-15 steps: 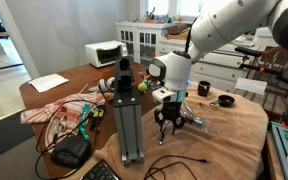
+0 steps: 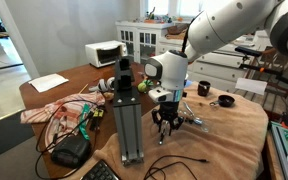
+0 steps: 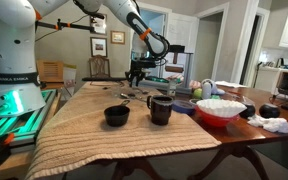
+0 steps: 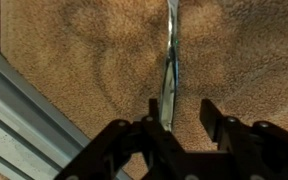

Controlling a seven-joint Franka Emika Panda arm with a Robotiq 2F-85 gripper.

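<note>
In the wrist view a thin shiny metal utensil (image 4: 171, 60) lies on the tan cloth, its handle running down toward the gap between my fingers. My gripper is over the near end of that handle, fingers apart on either side; the handle is closer to the left finger (image 4: 152, 120). Whether either finger touches it cannot be told. From outside, the gripper (image 2: 166, 124) points down low over the cloth, beside a tall grey metal column (image 2: 129, 125). In the other exterior view the gripper (image 3: 134, 76) is far back on the table.
Close on the column's other side lie a black pouch (image 2: 71, 150) and cables. Dark mugs (image 3: 161, 110) and a red bowl (image 3: 217, 118) stand along the table. A keyboard (image 2: 101, 172) is at the front edge. Metal utensils lie on the cloth (image 2: 219, 150) right of the gripper.
</note>
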